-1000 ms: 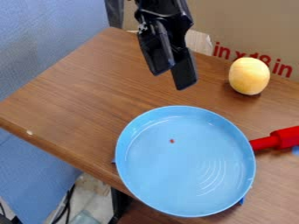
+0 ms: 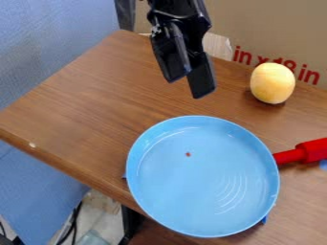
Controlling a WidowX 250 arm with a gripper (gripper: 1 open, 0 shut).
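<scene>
My black gripper hangs over the back of the wooden table, above and behind a light blue plate that has a small red speck near its middle. I cannot make out whether its fingers are open or shut. A pale yellow round object, like a potato or onion, stands at the back right, to the right of the gripper and apart from it.
A red cylindrical object lies at the right edge beside the plate, with something blue by it. The table is clear on the left. A cardboard panel is behind; cables hang below the left edge.
</scene>
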